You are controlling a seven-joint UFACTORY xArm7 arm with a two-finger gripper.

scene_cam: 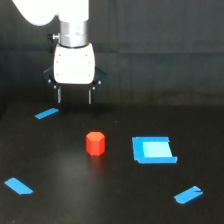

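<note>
A small red block (95, 144) with a hexagonal outline rests on the black table, a little left of the middle. To its right lies a pale square (157, 149) edged with blue tape (150, 138). My gripper (74, 94) hangs at the back left, pointing down. Its two thin dark fingers stand wide apart with only dark background between them, so it is open. In the picture it appears above and slightly left of the red block, clear of it.
Strips of blue tape mark the table at the back left (47, 113), front left (18, 186) and front right (188, 195). A dark curtain (160, 50) closes off the back. Bare table surrounds the red block.
</note>
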